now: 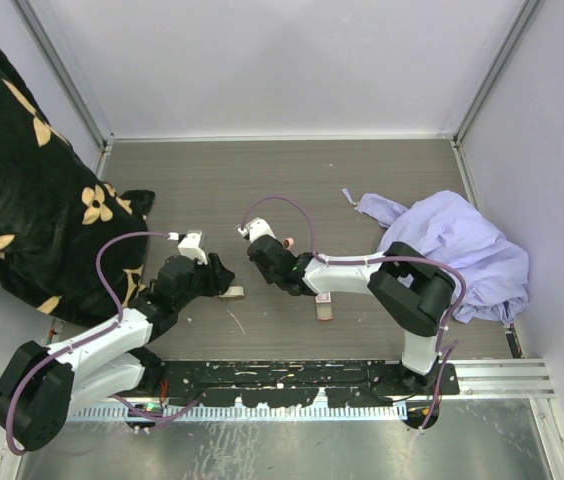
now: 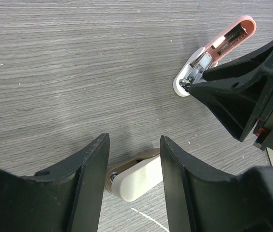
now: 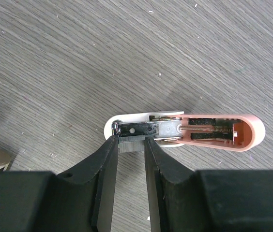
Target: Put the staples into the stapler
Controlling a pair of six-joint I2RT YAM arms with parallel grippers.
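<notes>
A pink-and-white stapler (image 3: pixel 214 131) lies opened flat in the right wrist view, its metal magazine and spring exposed. A short grey staple strip (image 3: pixel 131 146) spans the gap between the fingertips of my right gripper, both ends meeting them, beside the magazine's far end from the pink cover. From the left wrist view, the same stapler (image 2: pixel 193 72) appears beyond the right gripper's dark fingers (image 2: pixel 248 82). My left gripper stands open above a small white-and-brown object (image 2: pixel 139 180) on the table, partly hidden by one finger.
A small box (image 1: pixel 323 306) sits below the right forearm. Purple cloth (image 1: pixel 457 250) is heaped at the right, and a dark flowered cushion (image 1: pixel 32 180) fills the left side. The table's rear middle is bare.
</notes>
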